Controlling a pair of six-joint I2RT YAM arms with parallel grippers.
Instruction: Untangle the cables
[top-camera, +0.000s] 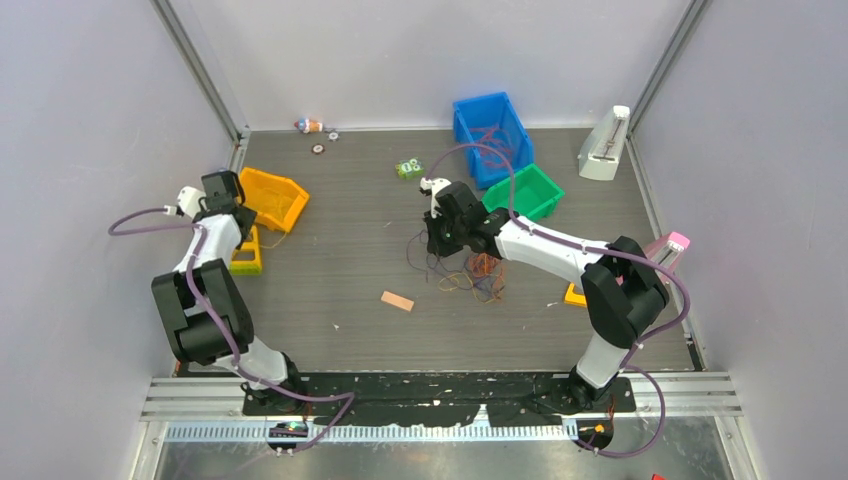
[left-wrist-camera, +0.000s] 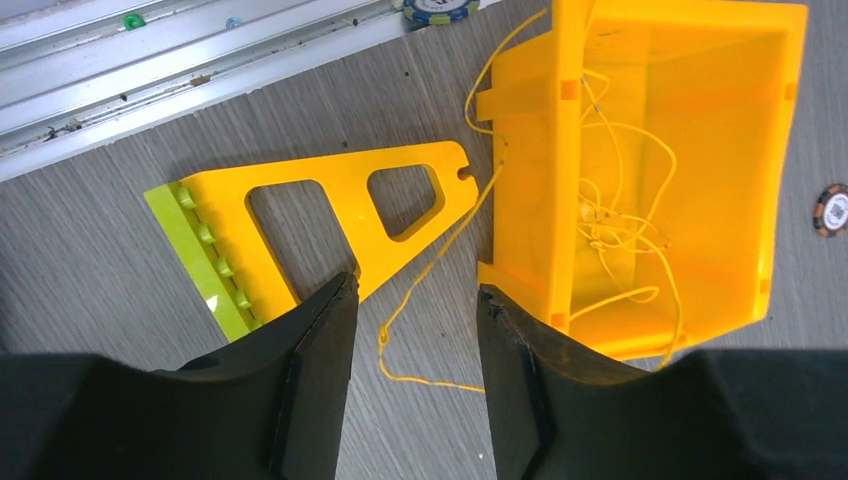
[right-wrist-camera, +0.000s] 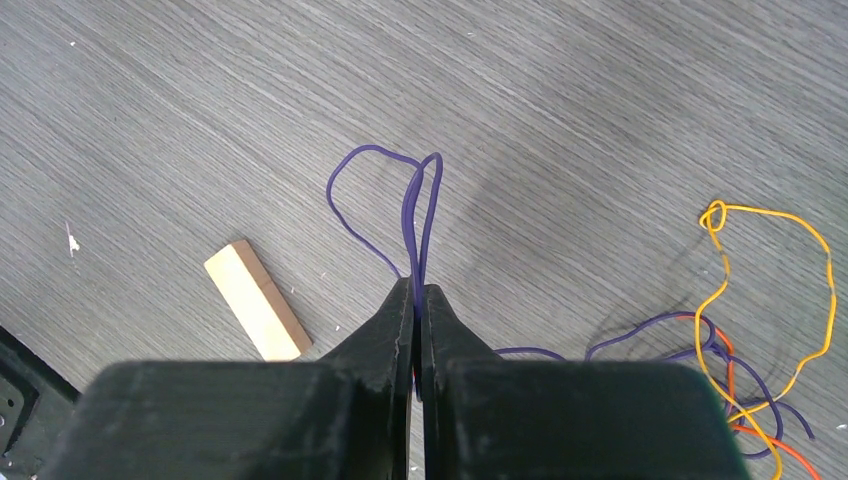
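Observation:
My right gripper is shut on a dark purple cable (right-wrist-camera: 409, 215), which loops up beyond the fingertips. From there it runs right into a tangle where a yellow cable (right-wrist-camera: 829, 300) and an orange cable (right-wrist-camera: 793, 455) cross it. In the left wrist view my left gripper stands part open with nothing held between its fingers. Below it on the table lies a yellow cable strand (left-wrist-camera: 405, 300), passing behind the right finger. That strand hangs out of a yellow bin (left-wrist-camera: 700, 180), which has more yellow cable inside.
A yellow bracket (left-wrist-camera: 330, 165) with a green edge lies beside the yellow bin. The blue bin (top-camera: 490, 110), holding reddish cable, and the green bin (top-camera: 530, 192) stand at the back. A wooden block (right-wrist-camera: 255, 300) lies left of the tangle; the table's middle-left is clear.

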